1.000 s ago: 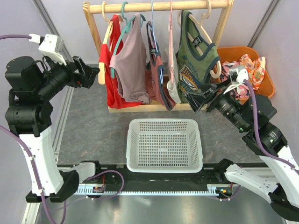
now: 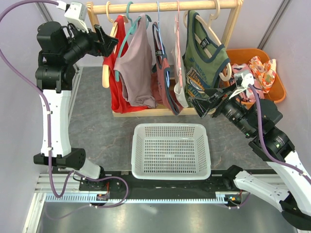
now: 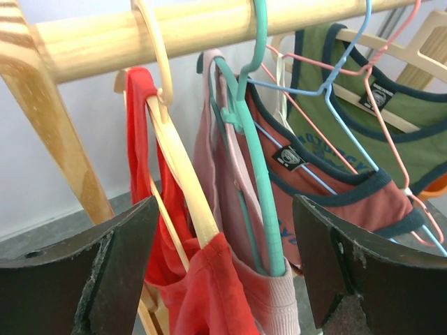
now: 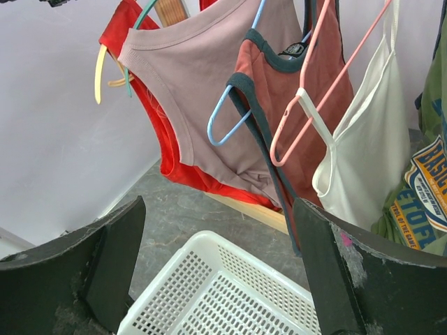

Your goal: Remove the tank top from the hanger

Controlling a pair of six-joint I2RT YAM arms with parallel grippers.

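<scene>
Several tops hang on a wooden rack. At the left end is a red tank top (image 2: 122,82) on a wooden hanger (image 3: 183,174); beside it a mauve tank top (image 2: 138,70) hangs on a teal hanger (image 3: 260,167). My left gripper (image 2: 108,41) is open at the rack's left end, close to the red top. In the left wrist view, the red top and wooden hanger show between and beyond its spread fingers; I cannot tell whether they touch. Open and empty, my right gripper (image 2: 204,104) stands in front of a green tank top (image 2: 206,58).
A white basket (image 2: 171,175) sits on the floor in front of the rack. An orange basket (image 2: 279,92) with cloth in it stands at the right. The rack's bar (image 2: 170,6) runs above the garments. Floor left of the white basket is clear.
My left arm has moved toward the back and right, bringing its gripper to the rack's left end by the red top. The right arm has barely shifted. The garments hang as before.
</scene>
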